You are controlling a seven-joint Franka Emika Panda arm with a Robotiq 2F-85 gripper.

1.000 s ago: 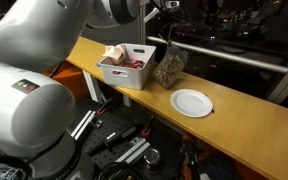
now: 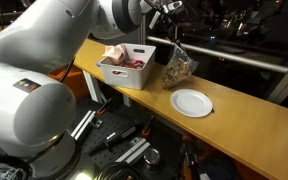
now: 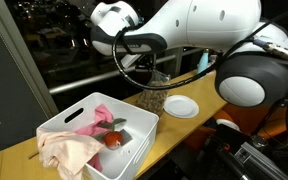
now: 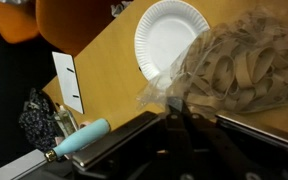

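A clear plastic bag (image 2: 177,71) of brown strips is at the table's back, just right of the white bin. Its lower end is at or close to the tabletop; which, I cannot tell. In the wrist view the bag (image 4: 246,68) spreads to the right of my gripper, which is shut. A fold of its thin plastic meets the fingertips and appears pinched there, though the grip itself is hard to see. From outside, my gripper (image 2: 177,42) is at the bag's top. A white plate (image 2: 191,103) lies empty in front and to the right.
The white bin (image 2: 127,69) at the left holds pink cloth (image 3: 68,153) and a red-orange round item (image 3: 113,139). A light-blue bottle (image 4: 83,137) shows in the wrist view. The table (image 2: 243,125) right of the plate is largely clear.
My gripper and the bag have moved right, away from the bin. The bag hung more upright about a second ago and now leans, its upper part spread to the right.
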